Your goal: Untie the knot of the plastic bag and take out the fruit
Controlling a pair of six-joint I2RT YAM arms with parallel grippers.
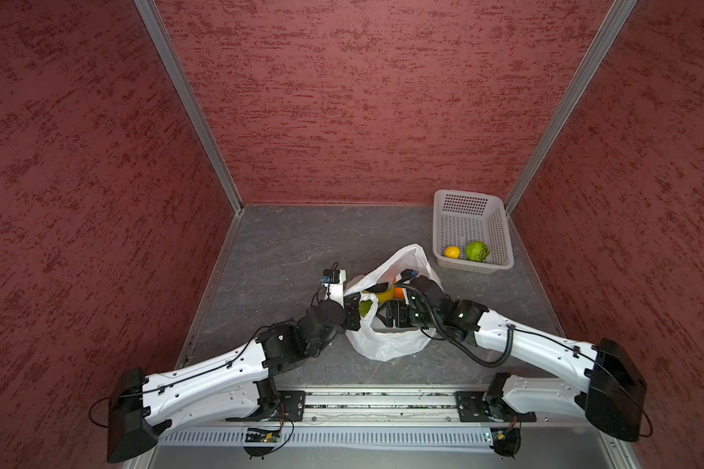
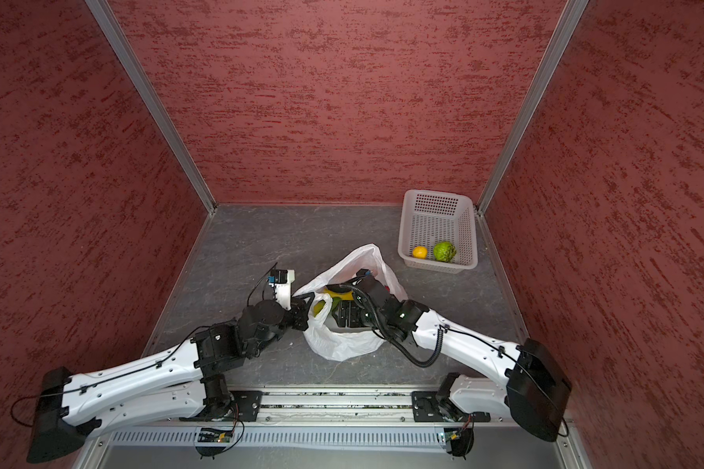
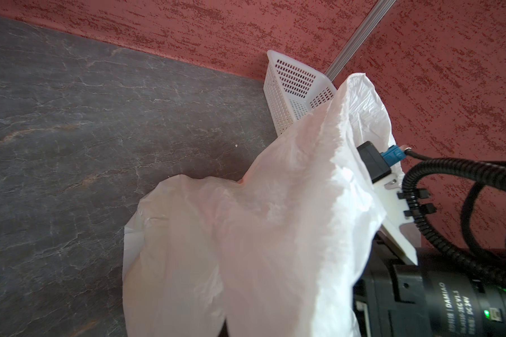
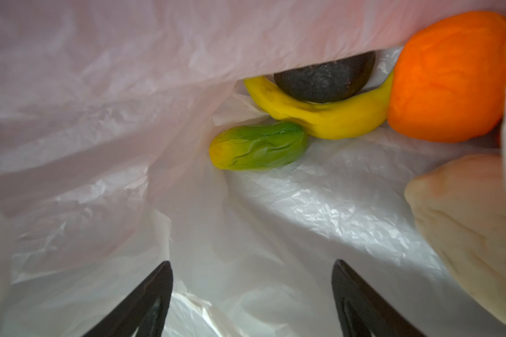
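Observation:
The white plastic bag [image 1: 387, 344] lies open on the table. My left gripper [image 1: 350, 311] is at its left rim, shut on the plastic, its tips mostly hidden by the bag in the left wrist view. My right gripper reaches down inside the bag, fingers apart with nothing between them. Ahead of it in the right wrist view lie a small green-yellow fruit [image 4: 257, 146], a banana [image 4: 343, 115], a dark avocado [image 4: 324, 75], an orange fruit [image 4: 449, 78] and a pale fruit [image 4: 466, 224].
A light plastic basket [image 1: 471, 201] at the back right holds a yellow fruit [image 1: 452, 252] and a green fruit [image 1: 477, 251]. The grey table [image 1: 281, 242] is clear at the back left. Red walls enclose the space.

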